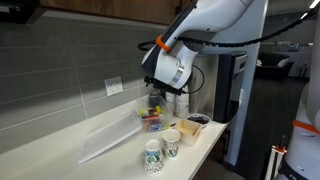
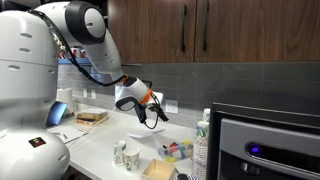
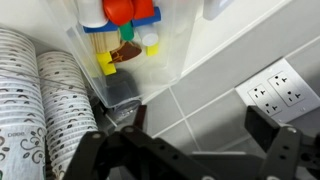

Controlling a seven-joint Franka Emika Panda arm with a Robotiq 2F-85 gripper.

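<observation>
My gripper hangs in the air above the back of the counter. It stands open in the wrist view, its dark fingers wide apart with nothing between them. Below it is a clear bin holding small colourful items; in the wrist view a red piece, a blue piece and a yellow piece show inside. Tall stacks of paper cups rise beside the bin, partly hidden behind the arm in exterior view 1. Two patterned cups stand upright nearer the front.
A beige open box and a round dark-filled dish lie to the right of the bin in exterior view 1. A white tray lies on the left. Wall outlets are behind. Clear counter surrounds the front left.
</observation>
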